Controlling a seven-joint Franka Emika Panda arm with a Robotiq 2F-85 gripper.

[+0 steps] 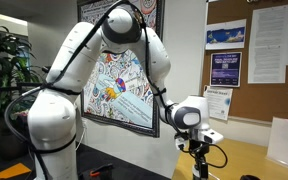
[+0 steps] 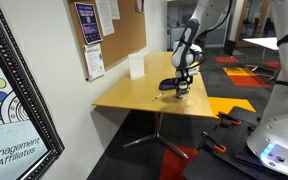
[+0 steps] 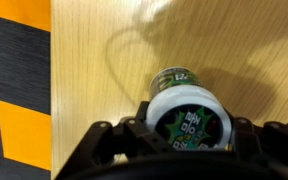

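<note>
In the wrist view a round container with a white rim, a dark green printed top and a patterned side stands between my gripper's dark fingers. The gripper is shut on it, near its top. Light wood tabletop shows below, with the container's shadow on it; whether its base touches the wood cannot be told. Exterior view 1 has the gripper low over the table, its lower end close to the frame's bottom. From the other side, the gripper is at the table's right part, and the container is a small shape held at its lower end.
A dark item lies on the table beside the gripper, with small light pieces nearer the front edge. A white upright panel stands at the back. The table's front left corner is bare.
</note>
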